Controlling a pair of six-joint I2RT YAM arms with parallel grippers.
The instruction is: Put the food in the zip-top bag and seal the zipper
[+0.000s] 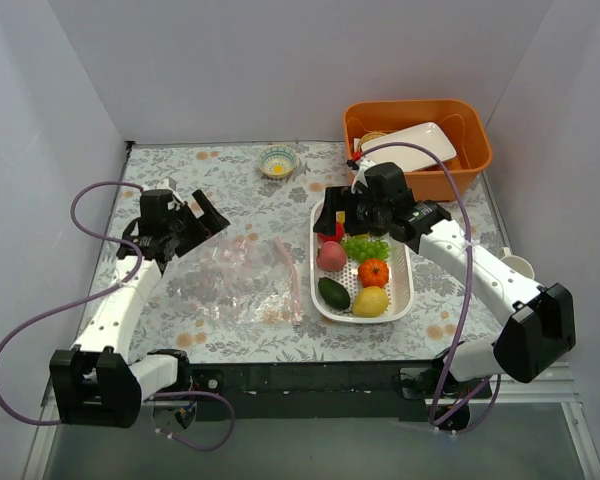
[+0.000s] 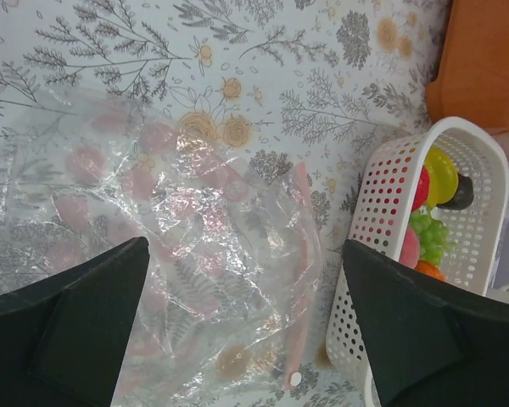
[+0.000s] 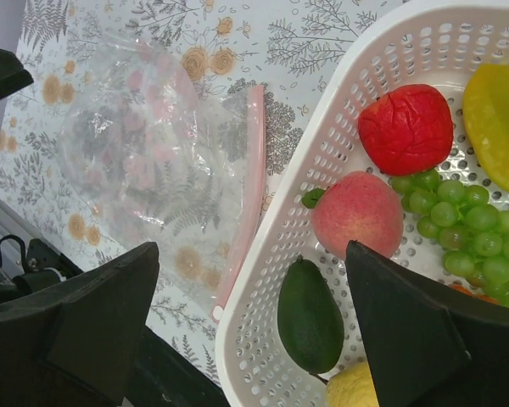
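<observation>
A clear zip top bag (image 1: 238,282) lies flat on the table, its pink zipper strip (image 3: 255,161) along the side facing the basket. It looks empty. The white basket (image 1: 406,290) to its right holds food: a peach (image 3: 359,216), a red item (image 3: 405,130), green grapes (image 3: 472,222), a dark green avocado (image 3: 310,315), a yellow lemon-like fruit (image 1: 371,301) and an orange pumpkin (image 1: 373,272). Above the bag's upper left part, my left gripper (image 1: 208,225) stands open and empty. My right gripper (image 1: 333,215) hangs open over the basket's upper left corner, nothing between its fingers.
An orange bin (image 1: 418,108) with a white tray (image 1: 412,147) inside stands at the back right. A small patterned bowl (image 1: 278,162) sits at the back middle. At the right edge is a white cup (image 1: 517,263), partly behind my right arm. Bare table surrounds the bag.
</observation>
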